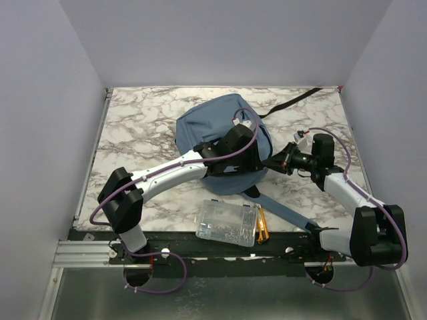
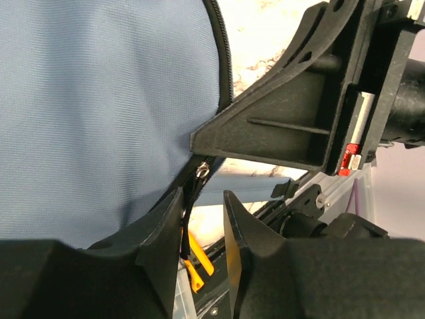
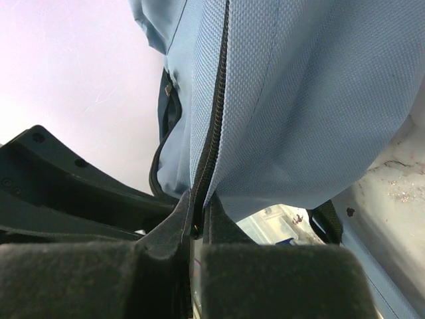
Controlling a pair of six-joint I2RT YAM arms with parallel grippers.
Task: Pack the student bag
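Observation:
The blue bag lies on the marbled table, its black zipper running along the edge. My right gripper is shut on the zipper tape at the bag's edge, the thin black strip showing between its fingertips. In the left wrist view, a metal zipper slider sits just below the right gripper's finger, with a dark pull tab hanging from it. My left gripper is part open around the tab, which lies close to its left finger; a gap remains on the other side.
A clear zip pouch lies at the table's front edge, with orange-handled items beside it. One blue strap stretches toward the front right; a black strap extends back right. The table's left side is clear.

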